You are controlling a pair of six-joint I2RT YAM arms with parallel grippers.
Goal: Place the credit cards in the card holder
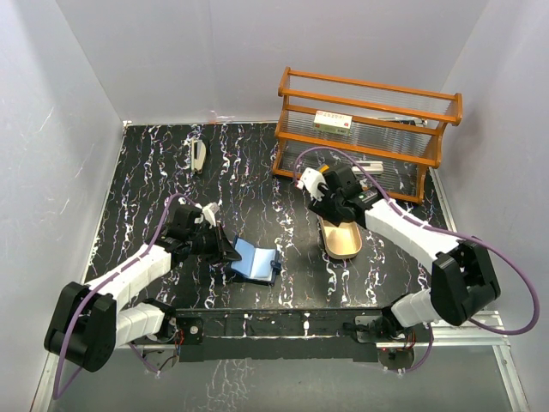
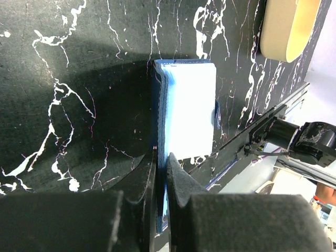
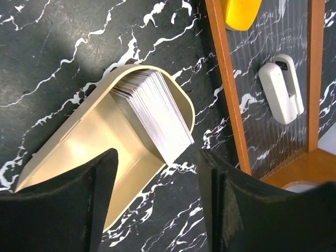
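Observation:
The blue card holder (image 1: pixel 255 262) lies open on the dark marble surface, my left gripper (image 1: pixel 228 253) shut on its upright flap; the left wrist view shows its pale inner face (image 2: pixel 190 108). A cream tray (image 3: pixel 102 139) holds a stack of white cards (image 3: pixel 156 113) at one end. My right gripper is over this tray with its fingers apart and nothing between them; in the top view it covers part of the tray (image 1: pixel 341 242).
An orange-framed rack (image 1: pixel 369 103) stands at the back right with a box (image 1: pixel 332 122), a yellow item (image 3: pixel 240 10) and a white stapler (image 3: pixel 273 86). A white object (image 1: pixel 196 154) lies at the back left. The centre of the surface is clear.

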